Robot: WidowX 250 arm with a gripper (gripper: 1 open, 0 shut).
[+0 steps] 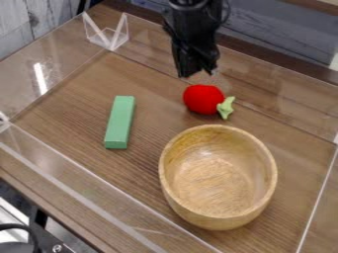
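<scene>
My gripper (195, 61) hangs at the top centre of the camera view, its black fingers pointing down above and a little behind a red strawberry-like object (204, 98) with pale green leaves at its right. The fingers appear apart, with nothing visible between them. A large tan bowl (218, 203) sits at the lower right, in front of the red object. A green bar (118, 122) lies to the left.
The wooden table (73, 168) has free room on the left and at the back right. A clear angular object (109, 25) stands at the back left. A black cable loops at the lower-left edge.
</scene>
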